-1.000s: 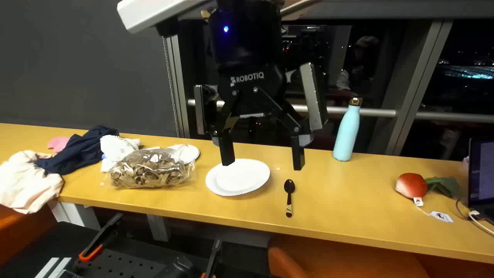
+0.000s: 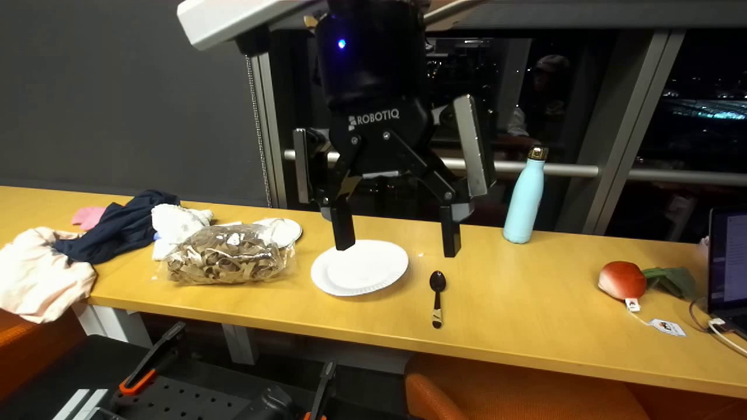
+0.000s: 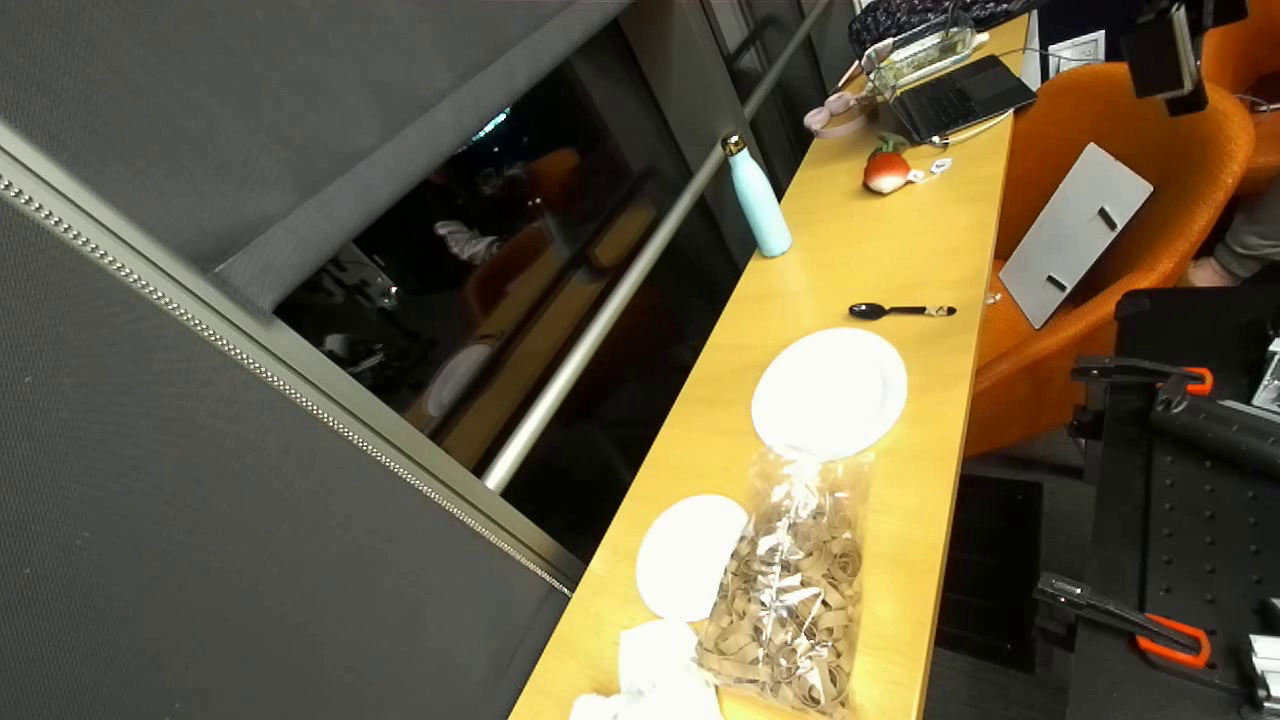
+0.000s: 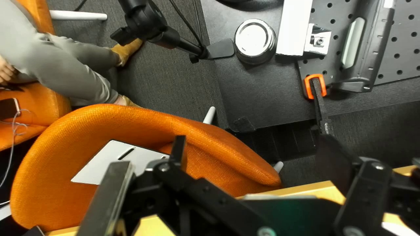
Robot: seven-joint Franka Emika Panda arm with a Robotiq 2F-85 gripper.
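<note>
My gripper [image 2: 397, 245] stands open in exterior view 1, its fingers wide apart with nothing between them. It appears raised above the wooden table [image 2: 518, 308]. In that view a white plate [image 2: 359, 267] shows below the left finger, and a black spoon [image 2: 437, 283] lies below the right one. A clear bag of brown strips [image 2: 227, 255] rests to the plate's left. Toward the back right stands a light blue bottle [image 2: 525, 199], upright. A red and white vegetable-like item [image 2: 621, 280] with green leaves and tags lies farther right.
Crumpled clothes [image 2: 115, 227] cover the table's left end, and a laptop [image 2: 728, 266] occupies the right. A smaller white disc [image 3: 686, 558] lies beside the bag. Orange chairs [image 3: 1110, 216] stand along the front edge. Between spoon and red item the tabletop is clear.
</note>
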